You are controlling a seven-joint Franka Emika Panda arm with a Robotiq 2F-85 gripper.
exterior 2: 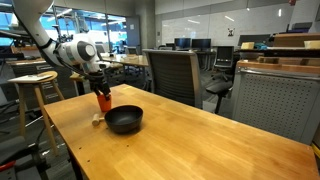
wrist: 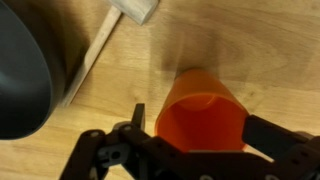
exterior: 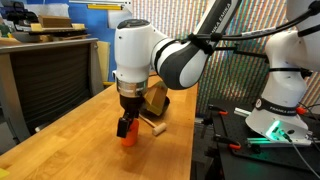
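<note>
An orange cup (exterior: 130, 136) stands upright on the wooden table, its open mouth facing up in the wrist view. Directly at the cup (wrist: 198, 88) is my gripper, open, with one finger (wrist: 138, 114) on the cup's left side and the other finger (wrist: 268, 136) on its right. The fingertips sit around the rim level; whether they touch the cup I cannot tell. Seen from the second exterior view, the gripper (exterior 2: 103, 95) is low over the cup (exterior 2: 104, 104). Part of the cup is hidden behind the gripper.
A black bowl (exterior 2: 124, 120) rests close to the cup. Between them lies a wooden mallet (wrist: 93, 52), its head (wrist: 136, 8) cut off by the wrist view's top edge. The rest of the table (exterior 2: 200, 140) is largely clear.
</note>
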